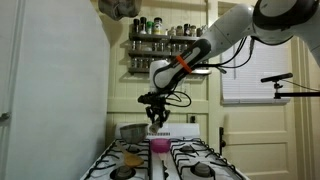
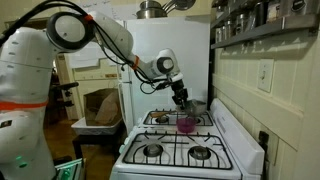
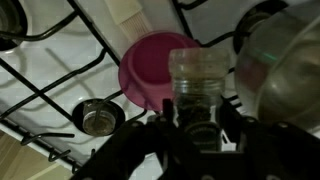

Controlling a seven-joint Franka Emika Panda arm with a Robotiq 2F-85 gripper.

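Note:
My gripper is shut on a small clear container [image 3: 197,75], which looks like a plastic cup or spice jar. Its contents are too blurred to tell. A pink bowl [image 3: 158,66] sits on the stove, partly covered by the held container in the wrist view. In exterior view 1, the gripper [image 1: 155,112] hangs above the pink bowl [image 1: 160,145] and slightly left of it. From the other side, the gripper [image 2: 180,98] shows over the bowl [image 2: 186,124].
A metal pot [image 3: 290,75] stands close beside the bowl, right of the gripper in the wrist view. Black grates and burners [image 3: 97,117] cover the white stove [image 2: 180,175]. A pale utensil [image 3: 123,10] lies by the bowl. Spice shelves [image 1: 160,45] line the wall.

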